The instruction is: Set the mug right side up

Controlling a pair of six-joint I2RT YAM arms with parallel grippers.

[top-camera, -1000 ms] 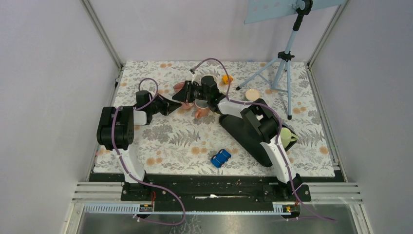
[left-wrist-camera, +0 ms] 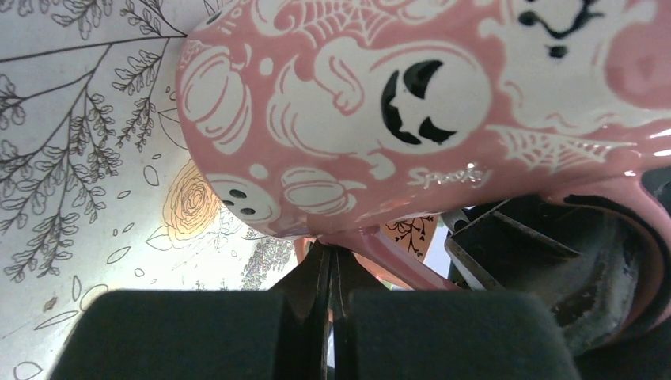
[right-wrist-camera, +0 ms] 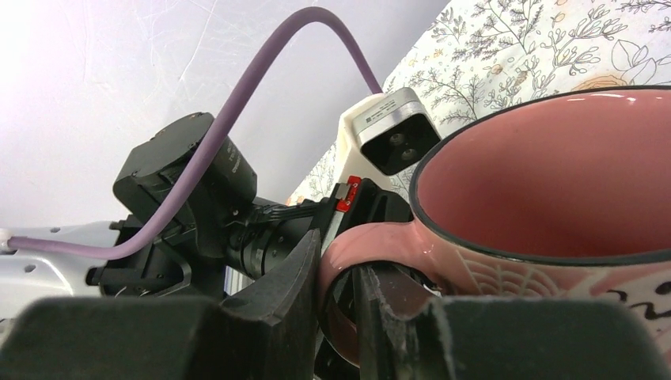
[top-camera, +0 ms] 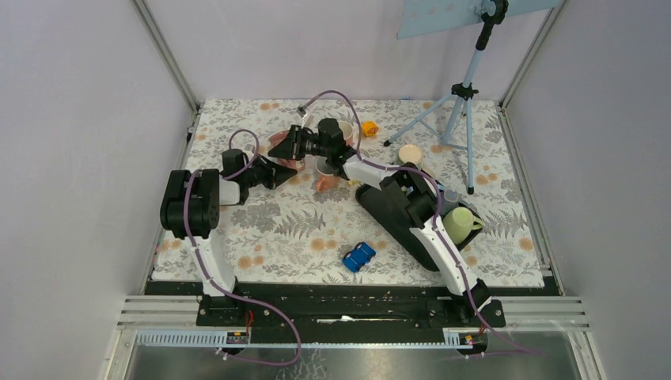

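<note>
A pink mug with white ghost and pumpkin pattern hangs between both grippers at the back left of the table, tilted, its pink interior (right-wrist-camera: 538, 166) visible in the right wrist view. My right gripper is shut on the mug's handle. My left gripper is shut, its fingertips against or just beside the mug's body, with nothing visible between them. In the top view both grippers largely cover the mug (top-camera: 281, 136).
Other pink mugs (top-camera: 326, 178) stand close right of the grippers, with a yellow object (top-camera: 369, 128) behind. A black tray (top-camera: 384, 222) with cups, a blue toy car (top-camera: 358, 256) and a tripod (top-camera: 461, 111) occupy the right and front. The left front is clear.
My right gripper has shifted left toward the left gripper, carrying the mug with it. My left gripper has moved very slightly to the right.
</note>
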